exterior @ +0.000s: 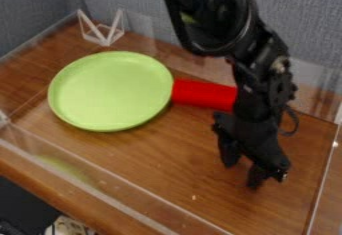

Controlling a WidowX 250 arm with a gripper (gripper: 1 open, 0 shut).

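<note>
My black gripper [246, 161] hangs low over the right part of the wooden table, its fingers near the surface; whether anything is between them is unclear. A red object [199, 92] lies behind it, to the right of the green plate [110, 89], partly hidden by my arm.
The green plate takes up the left middle. A small white wire stand [102, 29] is at the back left. The front middle of the wooden table [154, 174] is clear. A grey wall and clear rims bound the back and right.
</note>
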